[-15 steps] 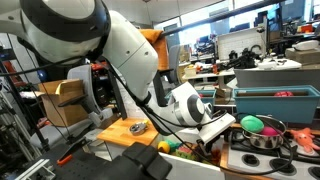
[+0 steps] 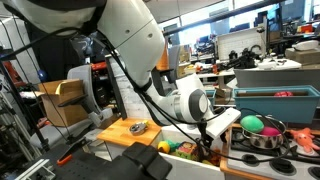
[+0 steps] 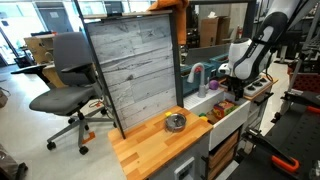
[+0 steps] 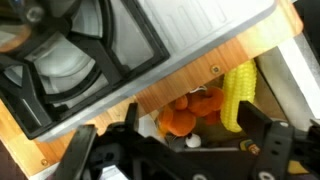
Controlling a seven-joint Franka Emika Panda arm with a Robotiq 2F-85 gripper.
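Note:
My gripper is open, its dark fingers wide apart on either side of the view from the wrist. Below it is an open drawer (image 2: 183,149) holding toy food. Orange pieces (image 4: 180,120) lie under the gap between the fingers. A yellow, bumpy corn-like piece (image 4: 238,92) lies nearer the right finger and is partly covered by it. In exterior view 1 the gripper (image 2: 211,150) is low over the drawer's right end, its fingertips hard to make out. Contact with the food cannot be judged.
A stove top (image 2: 262,164) bears a metal pot (image 2: 258,138) with green and pink things inside, close to the gripper's right. A wooden counter edge (image 4: 205,68) borders the drawer. A small metal bowl (image 3: 176,123) stands on the left counter. A blue box (image 2: 275,107) stands behind.
The arm has shifted slightly to the right in exterior view 1, its white forearm standing a little more upright. The gripper stays low by the drawer's right end. The pot has not moved.

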